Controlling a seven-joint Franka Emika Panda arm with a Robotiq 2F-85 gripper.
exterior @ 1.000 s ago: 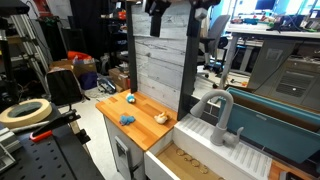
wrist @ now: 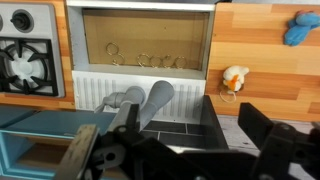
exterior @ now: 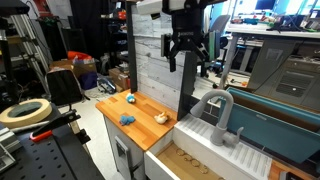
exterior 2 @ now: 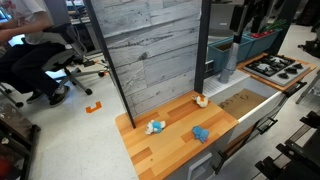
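My gripper (exterior: 188, 68) hangs open in the air above the counter, its fingers wide apart and nothing between them. Below it an orange-and-white toy (exterior: 161, 117) lies on the wooden counter (exterior: 140, 128). A blue toy (exterior 2: 200, 134) and a blue-and-white toy (exterior 2: 155, 127) rest on the same wood. From the wrist, the orange-and-white toy (wrist: 235, 78) shows at the right, with a blue toy (wrist: 300, 28) in the upper corner. An open drawer (wrist: 145, 28) holds several thin ring-like pieces.
A grey faucet (exterior: 216, 104) rises from the white drying rack (exterior: 200, 129) beside the sink. Behind stands a teal bin (exterior: 265, 125). A stove (wrist: 28, 60) lies beyond the drawer, and a whitewashed board wall (exterior 2: 165, 55) borders the counter.
The gripper has come down from near the top of the exterior view. The toys, the drawer and its contents have stayed where they were.
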